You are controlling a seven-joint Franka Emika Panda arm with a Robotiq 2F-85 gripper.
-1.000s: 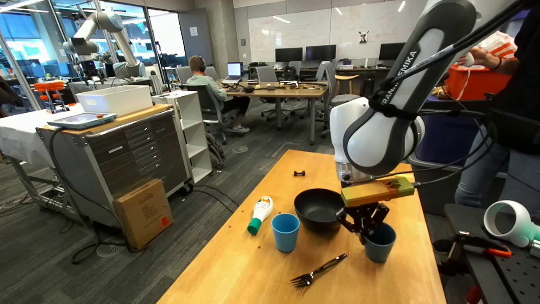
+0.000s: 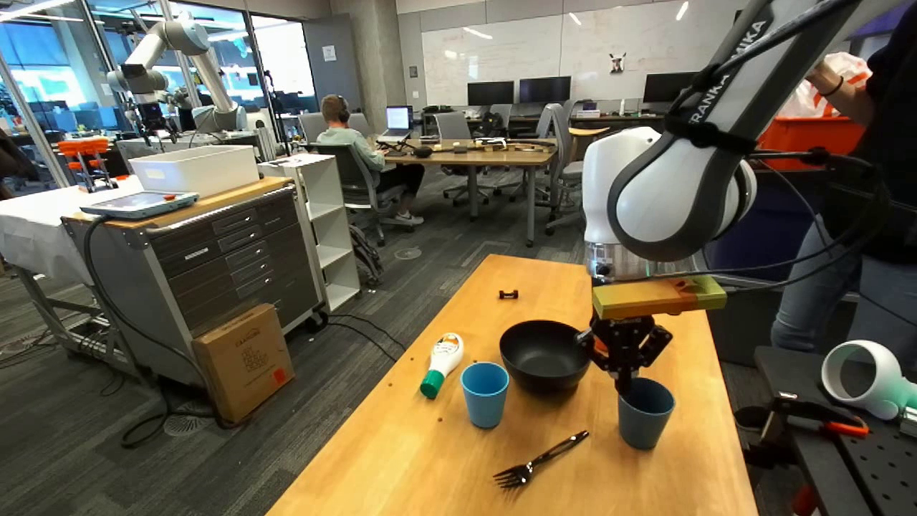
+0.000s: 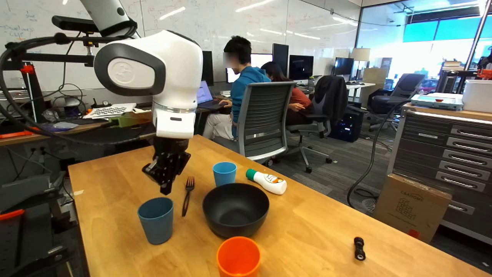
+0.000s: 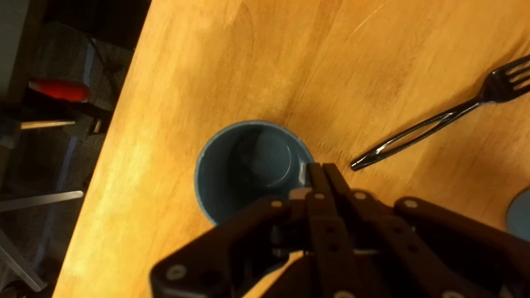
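Observation:
A dark blue-grey cup (image 2: 646,421) stands upright close to the table's right edge in exterior view 1. Just above its rim is my gripper (image 3: 166,190), pointing down. From the wrist, the fingers (image 4: 333,186) look shut together, with nothing seen between them, and overlap the right rim of the cup (image 4: 263,159). Part of the cup is hidden behind the gripper there. The black bowl (image 2: 546,354) beside it looks empty. A lighter blue cup (image 2: 485,394) stands on the bowl's other side, and a black fork (image 2: 541,461) lies in front.
A white bottle with a green cap (image 2: 443,361) lies near the table's left edge. An orange cup (image 3: 238,258) stands near the bowl in exterior view 2. A small black dumbbell-shaped object (image 3: 359,249) lies apart, with bare table around it.
My gripper has risen and shifted right in exterior view 1, its fingers now higher at the blue-grey cup. That cup has shifted very slightly. The bowl, light blue cup, bottle and fork have stayed put.

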